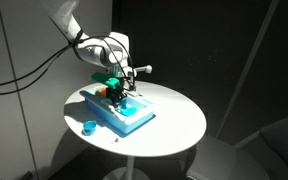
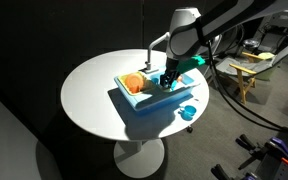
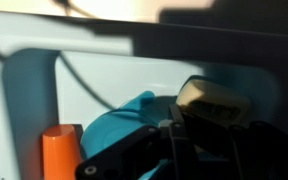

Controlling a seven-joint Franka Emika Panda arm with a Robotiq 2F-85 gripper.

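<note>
A light-blue rectangular bin (image 1: pixel 136 125) stands on the round white table, and my gripper (image 1: pixel 117 98) reaches down into it. In the wrist view a pale beige block (image 3: pixel 214 101) sits right at the dark fingers of the gripper, which appear shut on it. Shadow and the gripper body hide the block's lower part. Beside it inside the bin lie a rounded blue item (image 3: pixel 114 130) and an orange item (image 3: pixel 60 152). From the other side, a round orange thing (image 2: pixel 136 82) shows in the bin.
A small blue cup (image 1: pixel 89 128) stands outside the bin near the table edge; the bin walls (image 3: pixel 124 40) rise close round the gripper. Much of the white table (image 2: pixel 94 85) is bare. Black cables hang by the arm.
</note>
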